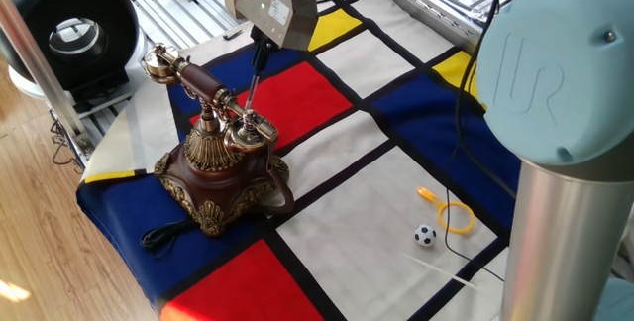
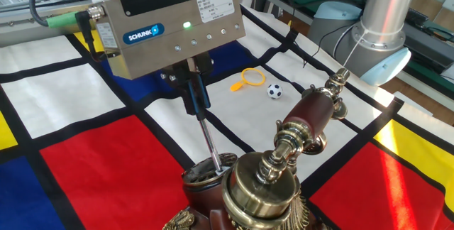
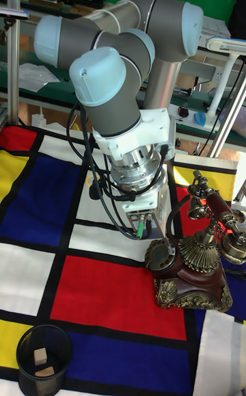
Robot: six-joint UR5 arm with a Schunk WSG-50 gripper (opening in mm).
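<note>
An old-style brown and brass telephone (image 1: 213,177) stands upright on the patterned cloth, its handset (image 1: 203,85) resting across the cradle. Above its dial, my gripper (image 2: 218,167) points downward at a slant, its black fingers (image 2: 190,91) close together. A thin silver rod (image 2: 210,139) runs on from them to the round dial (image 2: 206,173). The tip appears to be at or inside the dial; exact contact is unclear. Whether the rod is part of the fingers or a separate held piece cannot be told. In exterior view 3 black cables hide a small part of the gripper beside the dial (image 3: 160,255).
A small football (image 1: 425,235) and a yellow hoop with a handle (image 1: 456,217) lie on a white patch. A black mesh cup (image 3: 44,360) with wooden blocks stands at the cloth's corner. Bare cloth (image 3: 120,297) lies beside the phone.
</note>
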